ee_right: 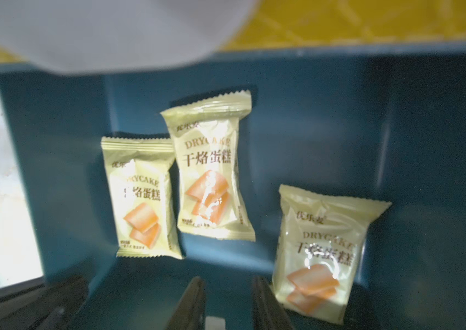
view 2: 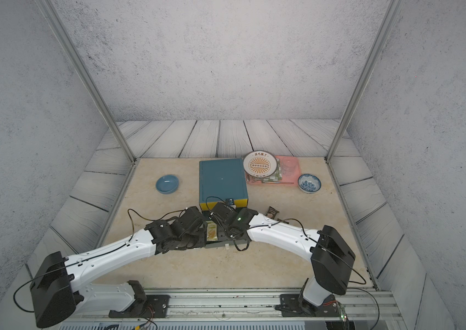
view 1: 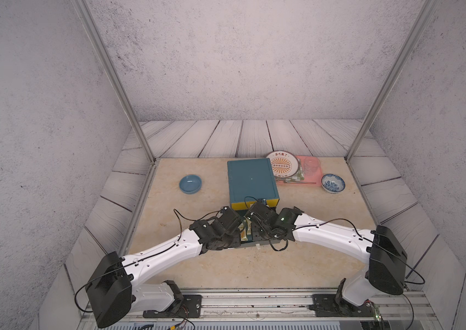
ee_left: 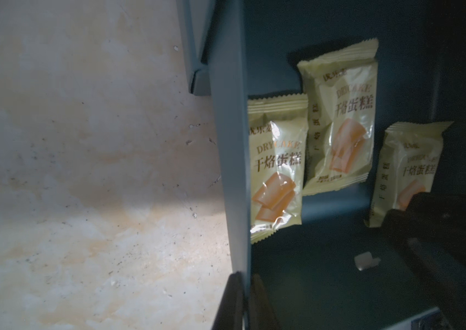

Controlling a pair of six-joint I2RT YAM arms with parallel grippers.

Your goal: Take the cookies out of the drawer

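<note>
The drawer (ee_left: 310,286) of a blue cabinet (view 1: 252,178) is pulled out toward me, with three pale yellow cookie packets lying flat inside. In the right wrist view, the left packet (ee_right: 139,192) and the middle packet (ee_right: 210,187) lie close together, while the right packet (ee_right: 321,247) sits apart. My left gripper is shut on the drawer's side wall, one finger on each side of it. Over the drawer, my right gripper stands open, apart from the packets, nothing between its fingers. Both arms partly hide the drawer from above.
A small dark packet (view 2: 272,211) lies right of the cabinet. Farther off are a blue bowl (view 1: 190,184), a patterned plate (view 1: 283,164), a pink tray (view 1: 312,178) and a blue-and-white bowl (view 1: 333,183). The table's front strip is clear.
</note>
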